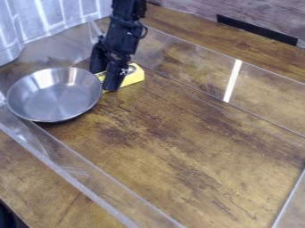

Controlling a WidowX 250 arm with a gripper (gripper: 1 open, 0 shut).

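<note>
A steel bowl [53, 96] sits at the left of the wooden table. Just behind its right side lies a flat yellow object [128, 74], partly hidden by my dark gripper [110, 75], which is low over it and beside the bowl's rim. The fingers are dark and small in this view; I cannot make out what, if anything, is between them.
Clear plastic edging [234, 80] runs round the work area. A whitish object stands at the upper left edge. The middle and right of the table [191, 151] are bare.
</note>
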